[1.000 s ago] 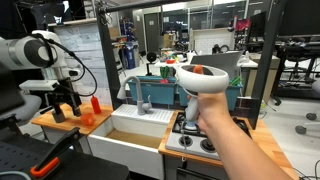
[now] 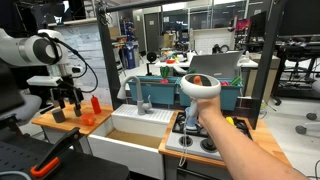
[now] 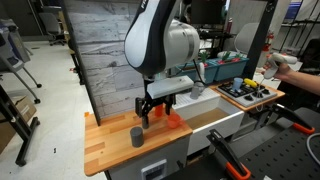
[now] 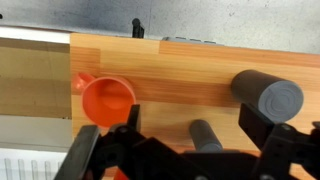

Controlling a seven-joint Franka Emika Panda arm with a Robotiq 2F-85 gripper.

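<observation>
My gripper points down over the wooden counter, its dark fingers apart and nothing seen gripped between them. A slim grey cylinder (image 4: 203,132) stands below the gap, partly covered by the gripper. Left of it in the wrist view is an orange cup (image 4: 107,102); to the right lies or leans a dark grey cup (image 4: 275,96). In exterior view 2 the gripper (image 3: 157,106) is low above the counter, behind the grey cup (image 3: 137,136) and left of the orange cup (image 3: 174,120). Exterior view 1 shows the gripper (image 2: 68,103) small at the left.
A red bottle (image 2: 96,104) stands behind the orange cup. Right of the cups is an open sink (image 2: 138,140) with a faucet, then a stove (image 2: 203,138). A person's arm (image 2: 235,150) holds a white VR controller (image 2: 200,88) over the stove side. A teal rack (image 2: 155,93) lines the back.
My gripper has shifted slightly at the left. The person's hand and white VR controller have moved a little above the stove, and the yellow item there is now visible. The cups have not visibly moved.
</observation>
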